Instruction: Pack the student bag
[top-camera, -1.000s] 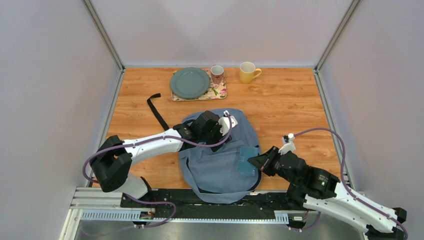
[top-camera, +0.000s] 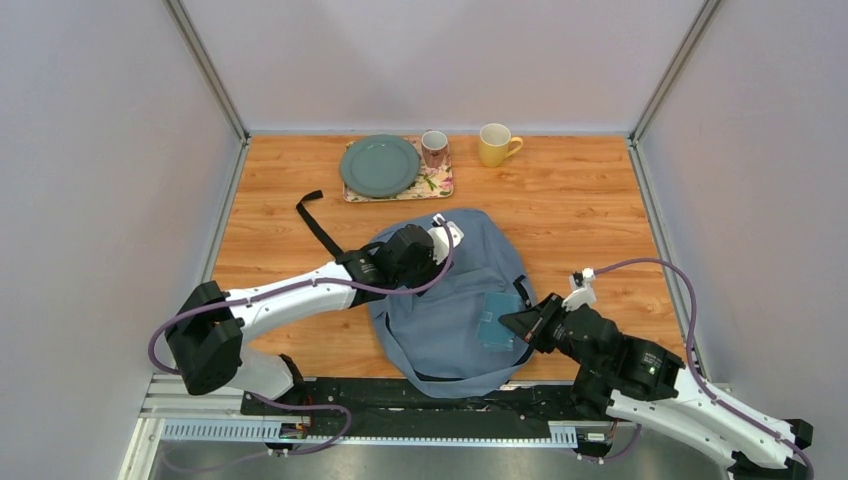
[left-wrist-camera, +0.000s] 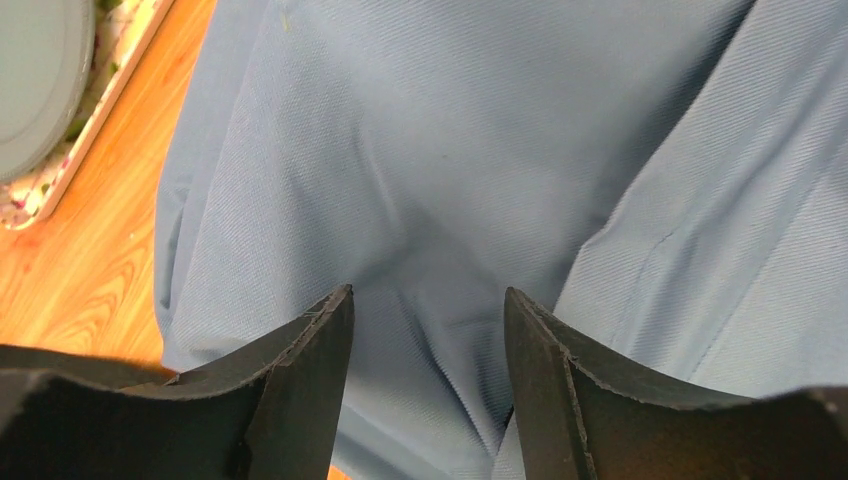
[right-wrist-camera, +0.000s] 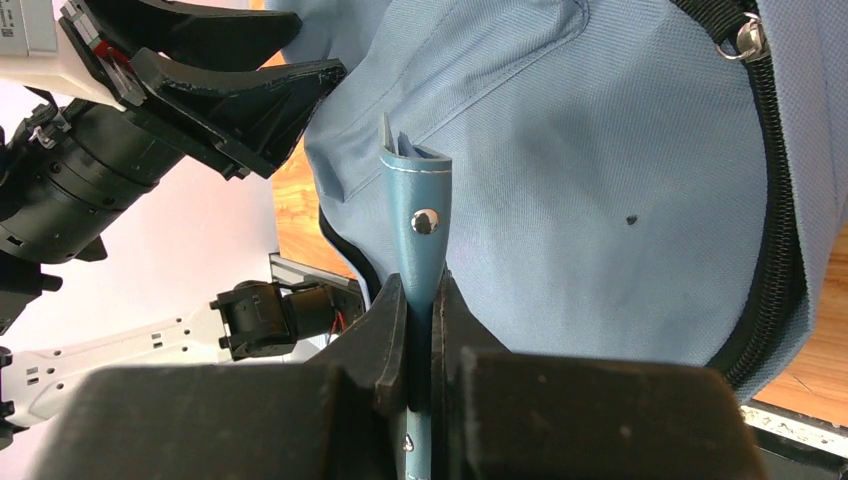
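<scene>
A blue-grey bag (top-camera: 450, 330) lies on the wooden table, its fabric filling much of both wrist views. My left gripper hangs over the bag's upper part, its fingers part open; the folds of cloth behind show between them, and no grip on the bag is visible. In the right wrist view, my right gripper is shut on a thin blue folder (right-wrist-camera: 420, 215) with a metal snap, seen edge-on. From above, that folder (top-camera: 495, 320) is over the bag's right side. A black zipper (right-wrist-camera: 780, 220) runs along the bag's edge.
At the back, a grey-green plate (top-camera: 380, 165) and a cup (top-camera: 434, 148) rest on a floral tray (top-camera: 400, 197). A yellow mug (top-camera: 494, 146) stands beside it. A black strap (top-camera: 318, 226) extends left of the bag. Bare table lies right of the bag.
The bag has shifted slightly right and toward the back since a second ago. My left gripper has moved a little left. My right gripper and the folder have stayed nearly still.
</scene>
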